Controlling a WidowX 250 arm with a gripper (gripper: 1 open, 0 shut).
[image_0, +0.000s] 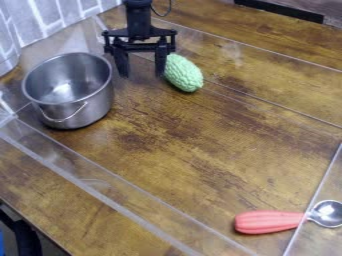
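My black gripper is at the top centre, low over the wooden table, its two dark fingers pointing down and spread apart, with nothing visible between them. A pale green bumpy vegetable lies just right of it, tilted diagonally, close to or touching the right finger. A steel pot stands on the left, a short way from the gripper.
A red-handled scoop lies at the bottom right. Clear plastic strips edge the work area, and a pale patterned wall is at the top left. The middle of the wooden table is bare.
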